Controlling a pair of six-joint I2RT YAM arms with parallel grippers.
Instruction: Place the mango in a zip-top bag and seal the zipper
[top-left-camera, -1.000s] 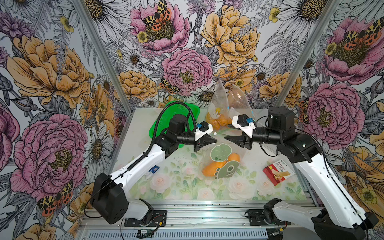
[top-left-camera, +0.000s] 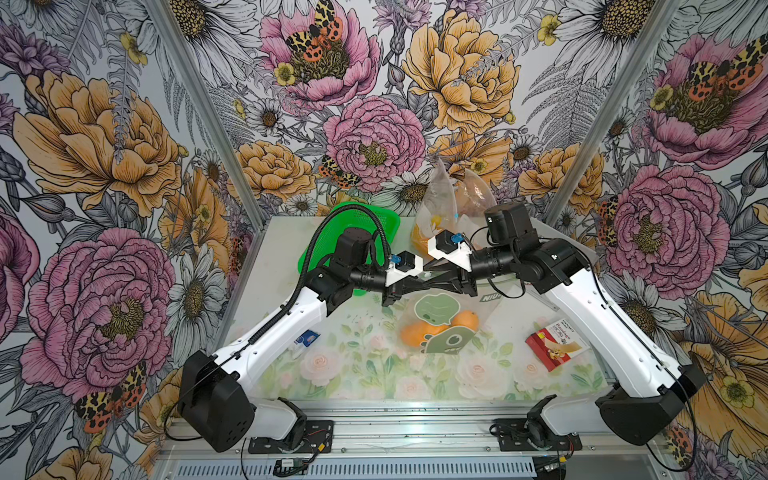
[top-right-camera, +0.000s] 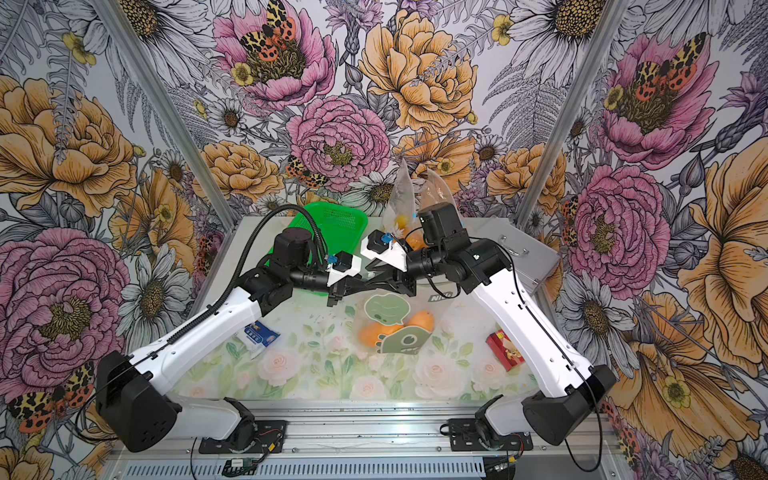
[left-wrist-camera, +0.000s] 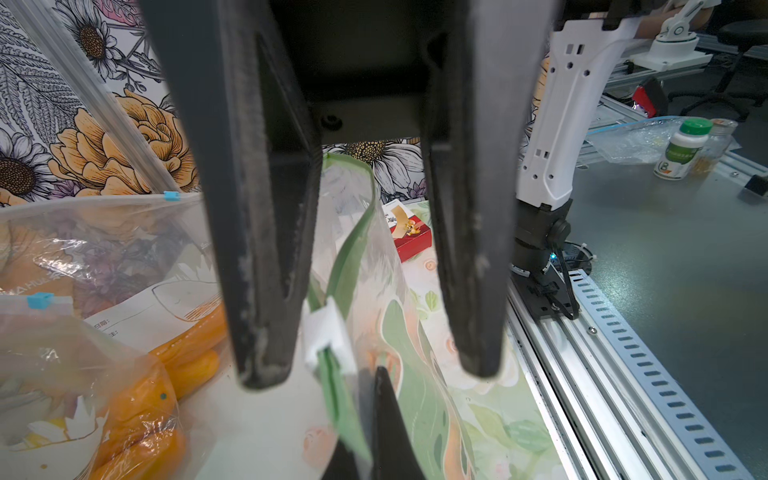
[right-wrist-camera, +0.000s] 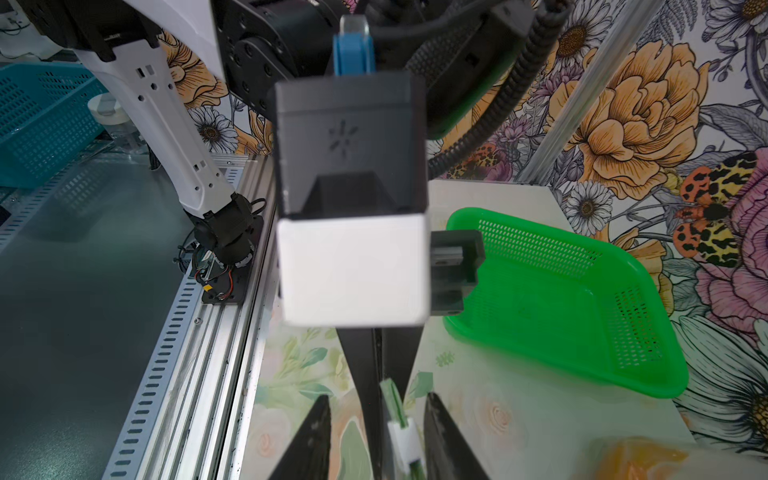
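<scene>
The zip bag with oranges or mangoes inside sits at the front middle, green zipper strip upward. My grippers meet above it. My left gripper is shut at the zipper, which rises beside its fingers. My right gripper is at the white zipper slider, which shows between its fingers in both wrist views; the grip is hard to judge by contact, as the fingertips are blurred and overlap the left gripper in the top views.
A green basket stands at the back left, other fruit bags at the back middle. A red box lies front right, a blue packet front left. The front edge is clear.
My right gripper has moved left to meet the left one over the bag. The left arm has shifted only slightly.
</scene>
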